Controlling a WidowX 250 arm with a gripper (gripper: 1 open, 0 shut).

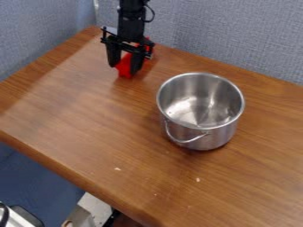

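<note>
My black gripper (126, 57) is lowered near the back left of the wooden table (83, 124), shut on a red object (124, 67) that shows between and just below its dark fingers. More red shows behind the gripper on the right, partly hidden. A shiny steel pot (201, 111) with a wire handle stands upright to the right, apart from the gripper, with nothing visible inside.
A grey padded wall (225, 35) runs along the back. The table is clear at the front and left, apart from small white specks. The left front edge drops to a blue surface.
</note>
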